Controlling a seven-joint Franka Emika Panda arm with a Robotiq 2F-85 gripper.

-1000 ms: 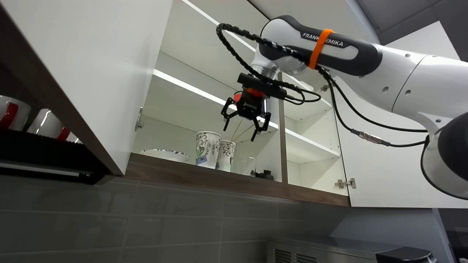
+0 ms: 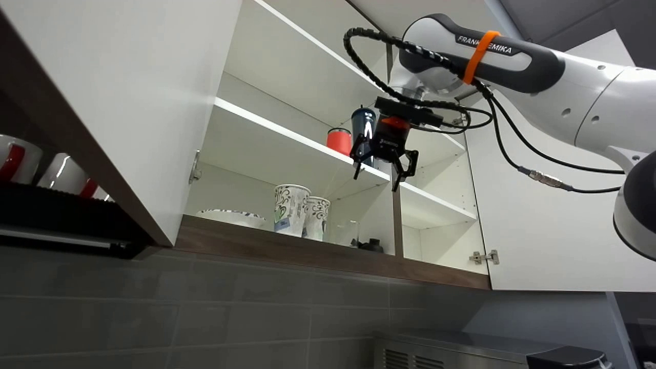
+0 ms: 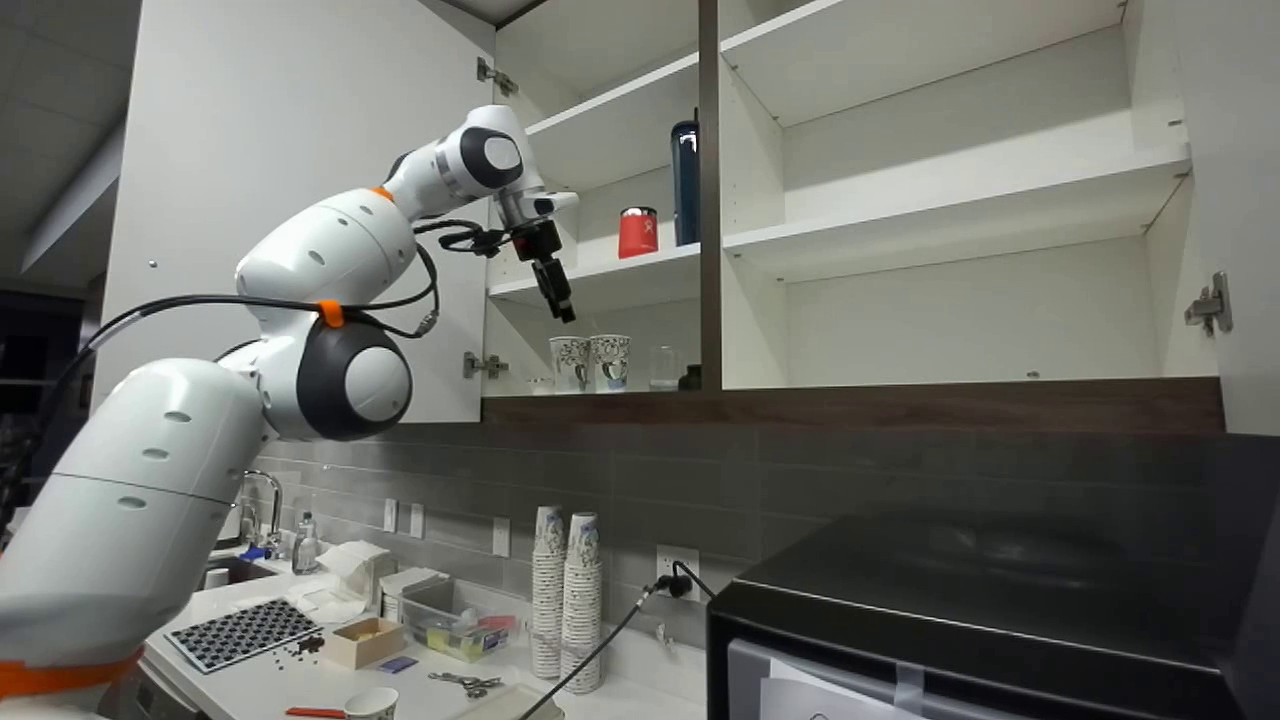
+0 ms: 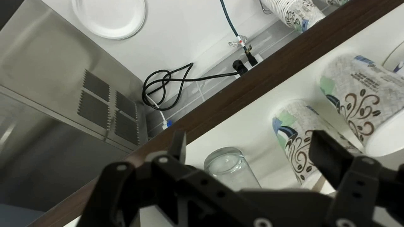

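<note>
My gripper (image 2: 376, 182) hangs open before the cabinet, pointing down, its fingers apart with nothing held between them. In the wrist view the two fingers (image 4: 328, 151) frame part of the lower shelf from above. Two patterned paper cups (image 2: 290, 209) (image 2: 316, 218) stand on that shelf, and a clear glass (image 4: 231, 169) is beside them. A patterned bowl (image 2: 231, 218) sits to their left in exterior view 1. On the middle shelf are a red tumbler (image 3: 638, 232) and a tall dark blue bottle (image 3: 685, 182).
Both cabinet doors (image 2: 566, 203) are swung open. A vertical divider (image 3: 709, 192) separates the two bays; the right bay's shelves look largely empty. Below, the counter (image 3: 276, 636) carries stacked cups (image 3: 565, 600), and a dark appliance (image 3: 984, 588) stands at right.
The arm and its gripper have moved right and slightly up in exterior view 1, uncovering the red tumbler and the blue bottle. The gripper was open before too; the shelf items have stayed put.
</note>
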